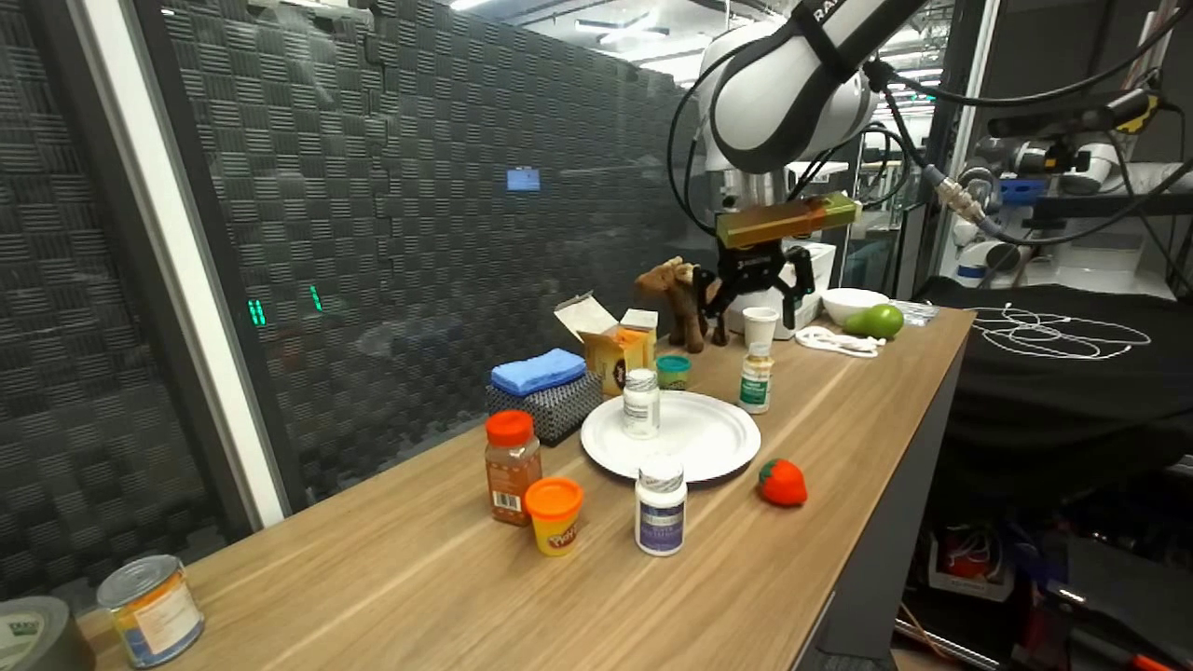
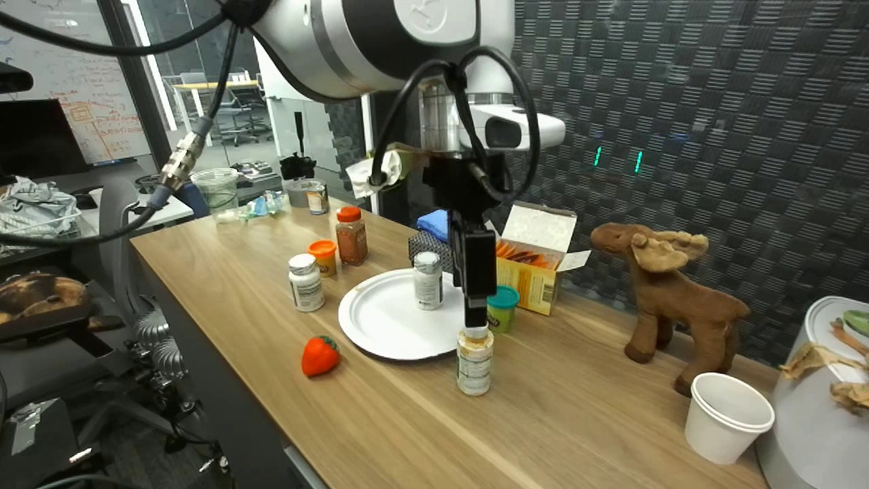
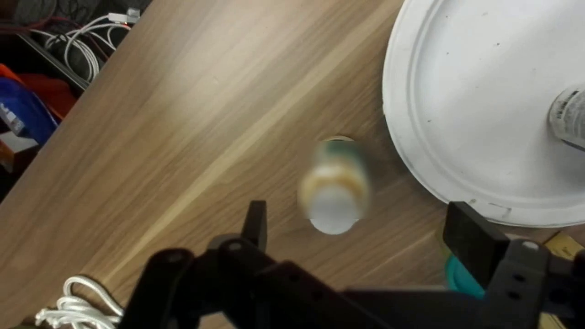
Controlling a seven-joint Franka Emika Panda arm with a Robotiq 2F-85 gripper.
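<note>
My gripper (image 1: 756, 308) is open and empty, fingers pointing down above the table. Below it stands a small bottle (image 1: 756, 386) with a green label and white cap, upright beside the plate. In the wrist view that bottle (image 3: 335, 183) is blurred and shows between and a little ahead of the two fingertips. The white plate (image 1: 716, 453) carries one white pill bottle (image 1: 640, 408), upright. Another white bottle (image 1: 660, 520) with a purple label stands on the table in front of the plate.
Near the plate are a red strawberry (image 1: 783, 483), an orange-lidded tub (image 1: 555, 520), a red-capped jar (image 1: 512, 470), a teal-lidded tub (image 2: 502, 305) and an open yellow box (image 2: 525, 281). A toy moose (image 2: 676, 293) and paper cups (image 2: 725, 424) stand farther along. Bare wood lies along the front edge.
</note>
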